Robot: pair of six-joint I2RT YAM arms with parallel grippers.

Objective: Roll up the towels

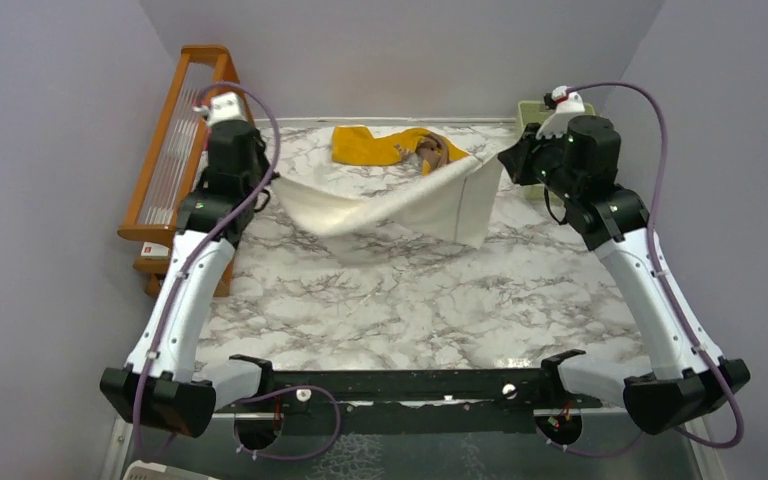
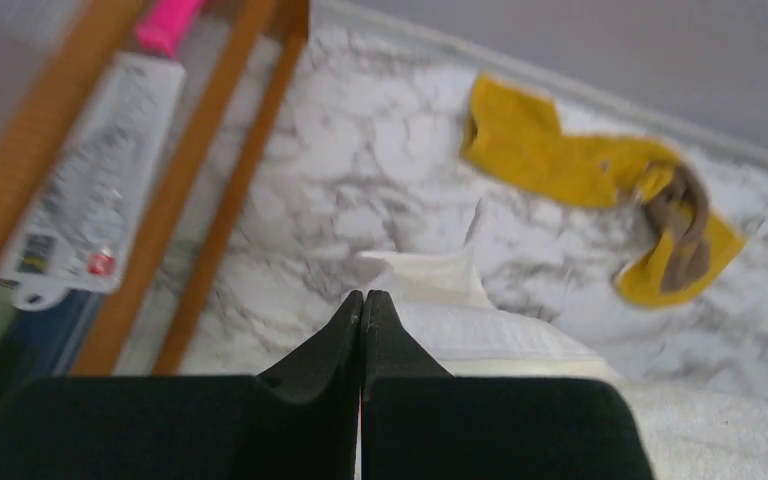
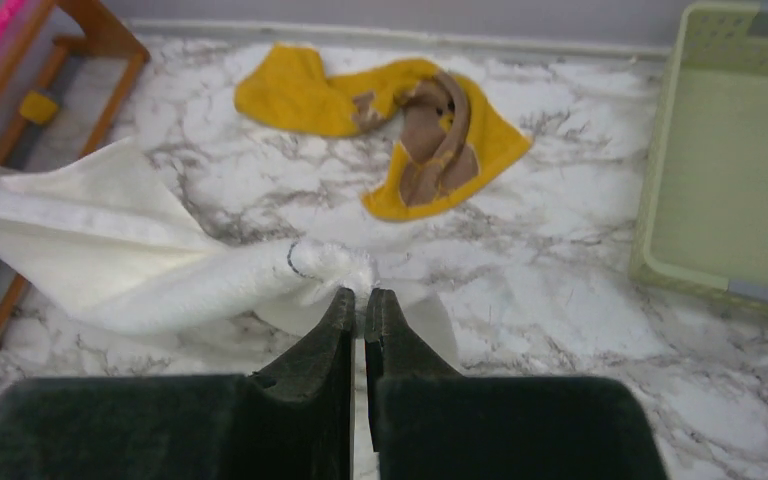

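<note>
A white towel hangs slack between my two grippers, held at both ends above the table. My left gripper is shut on one end of it; in the left wrist view white cloth spreads out from the fingertips. On the other side my right gripper pinches the opposite end, and the cloth bunches at its tips in the right wrist view. A loose flap drops below the right gripper. Crumpled on the table at the back lies a yellow towel with brown patches.
A wooden rack stands at the left, close to my left arm. At the back right is a green basket, partly behind the right arm in the top view. The marble table's front and middle are bare.
</note>
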